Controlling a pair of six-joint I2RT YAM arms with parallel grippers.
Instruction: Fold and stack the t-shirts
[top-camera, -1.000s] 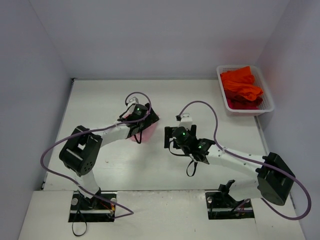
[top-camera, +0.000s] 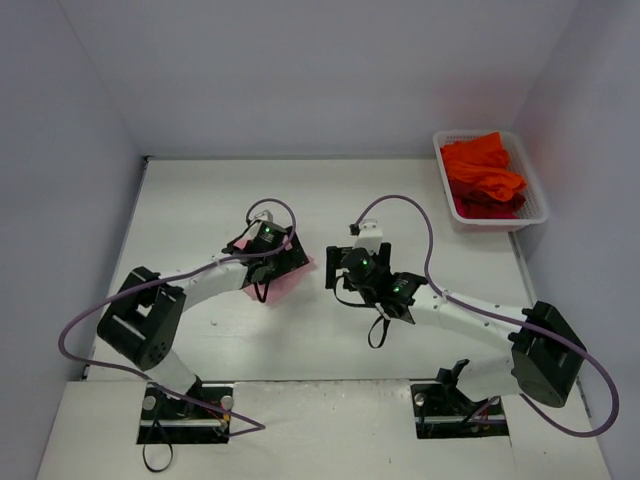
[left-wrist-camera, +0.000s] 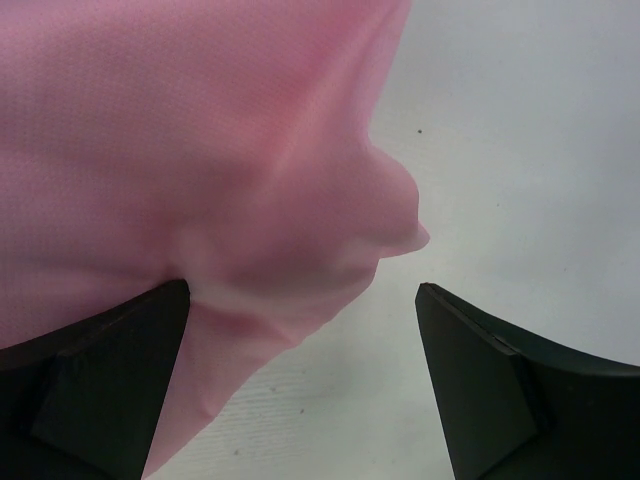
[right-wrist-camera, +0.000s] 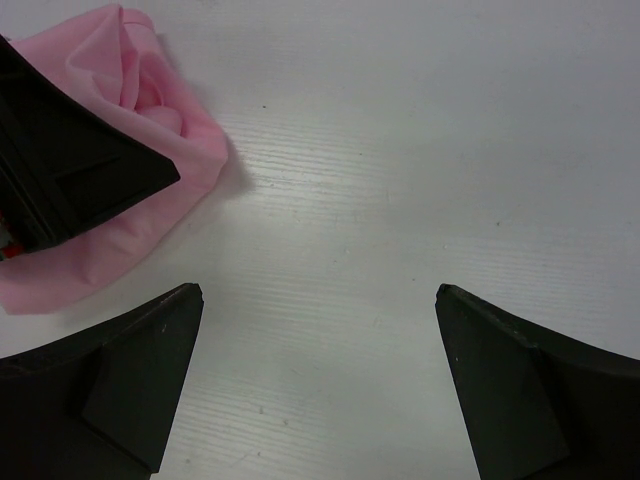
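Note:
A crumpled pink t-shirt (top-camera: 282, 290) lies on the white table, left of centre, much of it covered by my left arm in the top view. Directly over it stands my left gripper (top-camera: 283, 257), open. In the left wrist view, pink cloth (left-wrist-camera: 200, 120) spreads under and past the left finger, while bare table shows by the right finger (left-wrist-camera: 500, 390); nothing is gripped. My right gripper is open over bare table to the right of the shirt, and a shirt corner (right-wrist-camera: 190, 140) shows at upper left of the right wrist view behind a black left-gripper finger (right-wrist-camera: 90, 170).
At the back right, a white basket (top-camera: 536, 207) holds orange and dark red cloth (top-camera: 485, 170). Walls enclose the table at the back and sides. Bare table (top-camera: 330, 190) extends behind both grippers and at the front middle.
My left gripper has shifted toward the front, slightly left and down, and more of the pink shirt shows at its front side. The right arm has moved only slightly left.

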